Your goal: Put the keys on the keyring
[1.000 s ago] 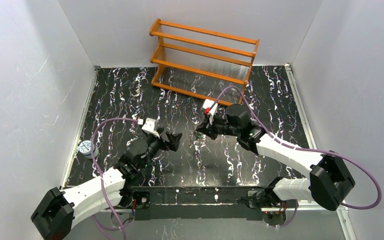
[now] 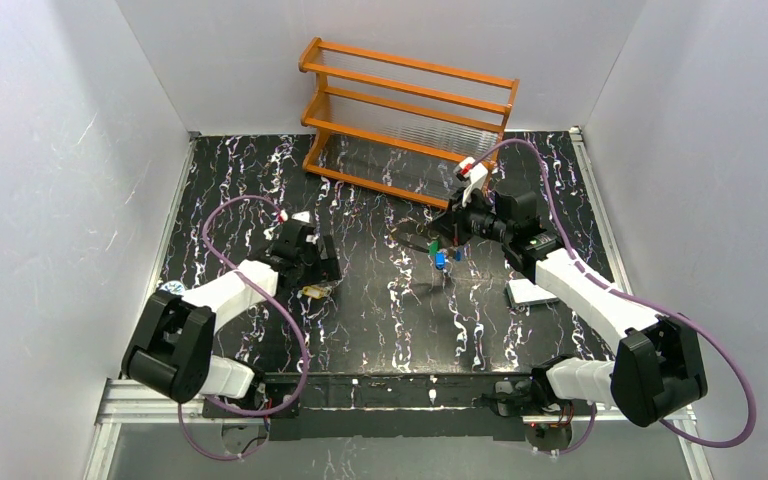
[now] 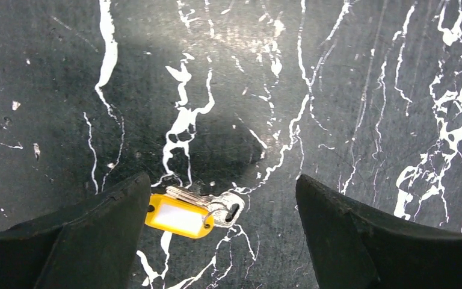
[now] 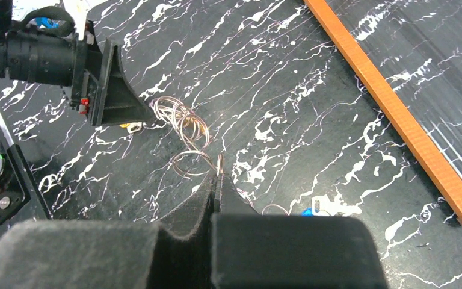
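Observation:
The yellow-tagged key point(image 3: 180, 217) lies flat on the dark table in the left wrist view, near the left finger. My left gripper is open above it, nothing between its fingers; the top view shows that gripper point(image 2: 322, 265) just above the yellow tag point(image 2: 315, 292). My right gripper is shut on the thin wire keyring point(image 4: 183, 117), whose loops stretch out from the fingertips. A blue tag point(image 2: 440, 260) is below the right gripper point(image 2: 450, 228). Close to it shows a green tag point(image 2: 433, 246); I cannot tell whether it hangs on the keyring.
A wooden rack point(image 2: 400, 120) stands along the back, close behind the right gripper. One white box point(image 2: 530, 292) sits beneath the right forearm, and a white round thing point(image 2: 173, 287) is at the left edge. The table's middle is free.
The left arm has swung leftward and its gripper is now over the yellow-tagged key. My right gripper has moved right and toward the rack, taking the keyring along.

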